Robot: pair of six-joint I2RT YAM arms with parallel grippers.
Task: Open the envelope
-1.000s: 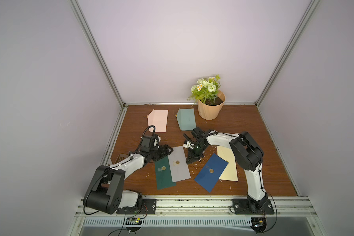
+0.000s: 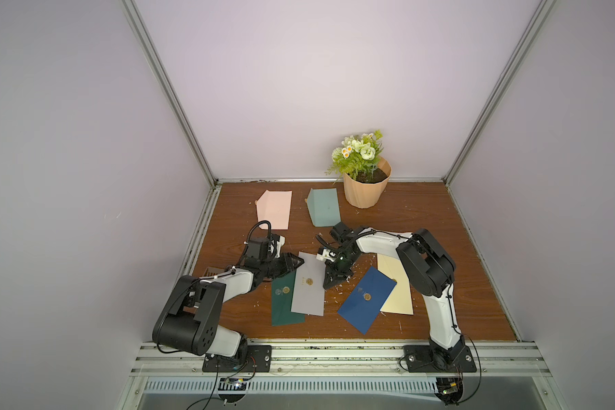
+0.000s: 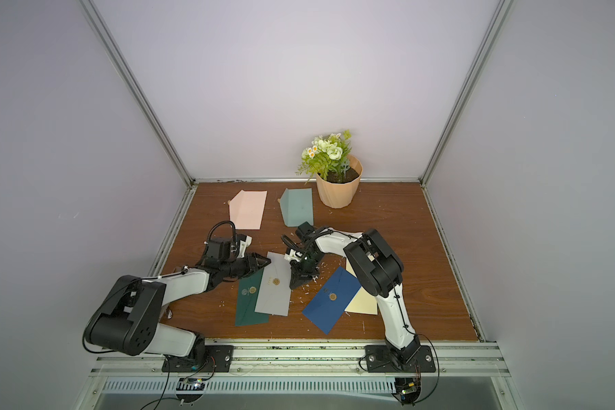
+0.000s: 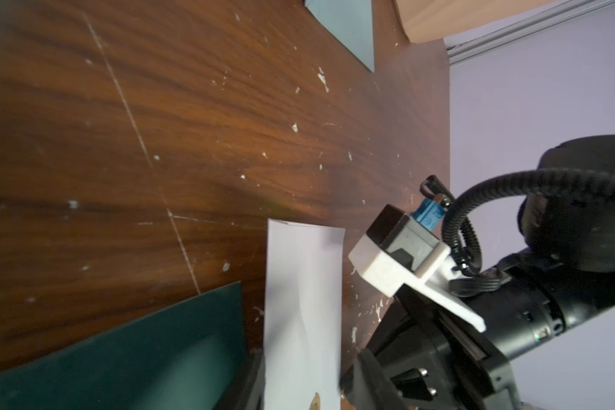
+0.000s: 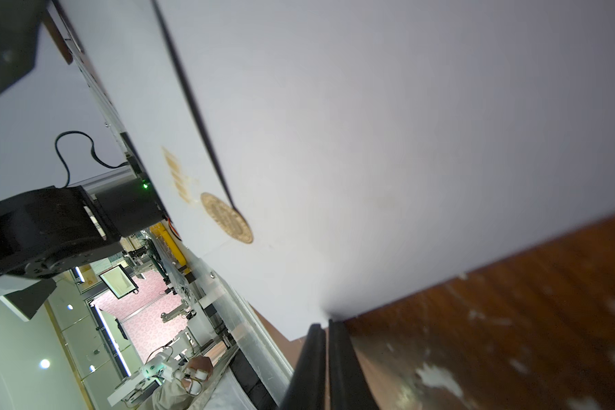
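Note:
A pale grey envelope (image 2: 308,300) with a round gold seal (image 5: 227,217) lies at mid-table, its left side over a dark green envelope (image 2: 284,311). A dark slit along its flap edge runs to the seal in the right wrist view. My left gripper is part open above the grey envelope's upper left edge. The envelope shows below and between its fingers, which do not close on it. On the other side, my right gripper is shut, fingertips pinching the grey envelope's right edge.
A blue envelope (image 2: 362,307) overlaps a cream one (image 2: 403,294) at the right. Pink (image 2: 275,208) and teal (image 2: 324,208) envelopes lie at the back, beside a flower pot (image 2: 365,191). Bare table lies at the far right.
The grey envelope has turned slightly, its lower end shifting left. My left gripper has moved a little right, and the right gripper slightly toward the front. The green envelope shifted slightly.

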